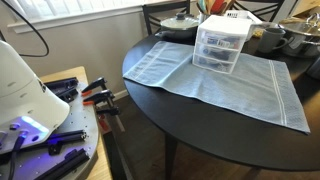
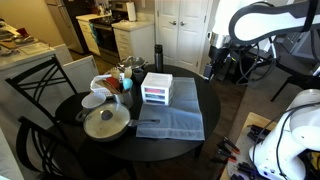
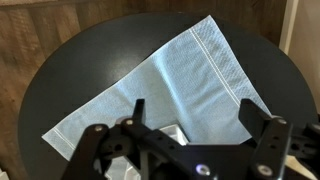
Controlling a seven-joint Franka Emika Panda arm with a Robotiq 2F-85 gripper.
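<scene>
My gripper is open above the table, its two dark fingers [image 3: 138, 110] wide apart with nothing between them. In exterior view 2 the gripper [image 2: 211, 68] hangs at the right, over the far side of the round black table [image 2: 207, 100]. A white box with clear drawers [image 1: 219, 44] stands on a light blue cloth [image 1: 240, 92] spread flat on the table. From the wrist, the cloth [image 3: 195, 70] lies below the fingers, and the box's edge [image 3: 172, 132] shows behind the gripper, mostly hidden.
Behind the box are a grey mug [image 1: 271, 39] and a metal pot [image 1: 300, 40]. A lidded pan [image 2: 106, 123] sits at the table's side, its handle pointing toward the cloth. Chairs [image 2: 45, 85] stand around the table. The table's near part [image 1: 180, 115] is bare.
</scene>
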